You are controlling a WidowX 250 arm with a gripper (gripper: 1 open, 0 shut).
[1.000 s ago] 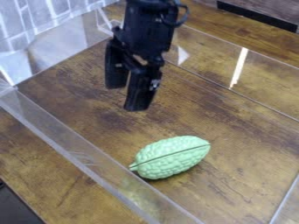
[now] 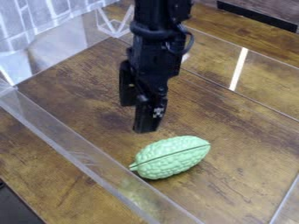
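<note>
A pale green, bumpy bitter melon toy (image 2: 170, 158) lies on the wooden floor of a clear-walled tray. Above and behind it, the black gripper (image 2: 138, 103) points downward with its fingers apart and nothing seen between them, hanging a short way from the melon.
Clear plastic walls (image 2: 70, 149) run along the left and back of the wooden work area (image 2: 251, 157). The floor to the right and back is bare. A white patterned cloth stands beyond the back left corner.
The gripper has moved a little down and toward the melon, shifting slightly right. The melon has not moved.
</note>
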